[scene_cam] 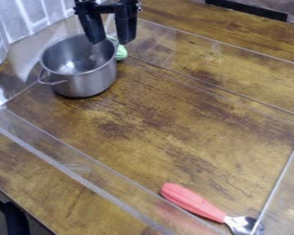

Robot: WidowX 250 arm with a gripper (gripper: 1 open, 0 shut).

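Note:
My black gripper (110,31) is at the top left, over the back right rim of a steel pot (78,81). Its fingers are open, and nothing is held between them. A pale green object (120,52) sits just behind the pot at its right, partly hidden. A utensil with a red handle (193,200) and a metal head lies near the front right.
The wooden table (186,110) is largely clear in the middle and right. Clear panels or edges run along the front left and the right. A light, crumpled-looking wall stands at the back left, beside the pot.

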